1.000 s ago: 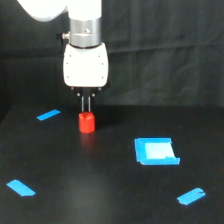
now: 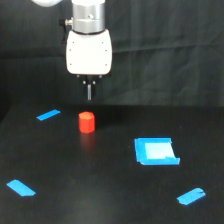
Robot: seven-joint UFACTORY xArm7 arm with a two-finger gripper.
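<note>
A small red block-like object [image 2: 87, 122] stands on the black table, left of the middle. Above it hangs my gripper [image 2: 89, 95], with a clear gap between its fingertips and the object's top. The fingers look close together, shut, and nothing shows between them. The white gripper body [image 2: 89, 54] hides part of the dark backdrop.
To the right, a white square edged with blue tape [image 2: 158, 151] lies on the table. Separate strips of blue tape mark the far left [image 2: 48, 115], near left [image 2: 20, 188] and near right [image 2: 191, 196]. The table's front middle is clear.
My gripper has risen away from the red object and shifted slightly right. Its fingers, apart before, are now close together. The red object has stayed in place.
</note>
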